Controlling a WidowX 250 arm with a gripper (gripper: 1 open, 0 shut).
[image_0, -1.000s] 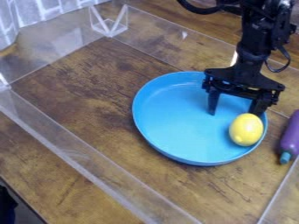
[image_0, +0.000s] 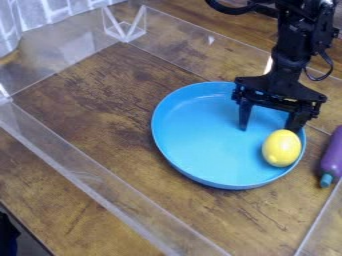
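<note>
A blue round bowl (image_0: 201, 135) sits on the wooden table, with a yellow egg-shaped object (image_0: 281, 148) resting at its right side. My black gripper (image_0: 274, 115) reaches down from the top right over the bowl's back right part, above the yellow object, its two fingers standing apart with nothing seen held between them.
A purple elongated object (image_0: 331, 155) lies on the table just right of the bowl. Clear plastic walls border the table, with a small clear plastic piece (image_0: 124, 27) at the back. The wooden surface left of the bowl is clear.
</note>
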